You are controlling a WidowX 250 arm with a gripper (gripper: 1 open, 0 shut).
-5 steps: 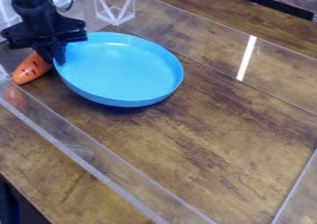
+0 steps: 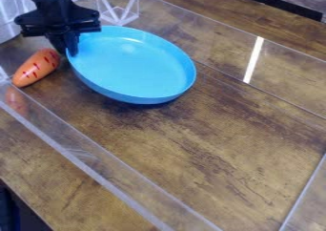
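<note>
My black gripper (image 2: 69, 46) is at the top left, at the near-left rim of a blue plate (image 2: 133, 65); whether its fingers are closed on the rim is hidden. The plate sits tilted slightly toward the wooden table. An orange toy carrot (image 2: 37, 68) with dark marks lies left of the plate, just below the gripper.
Clear acrylic strips (image 2: 90, 158) border the work area along the left and right. The wooden table (image 2: 204, 149) is bare to the right and front of the plate. A clear bracket stands behind the plate at the top.
The plate and gripper moved right and up since about a second ago. More of the carrot shows than one second ago.
</note>
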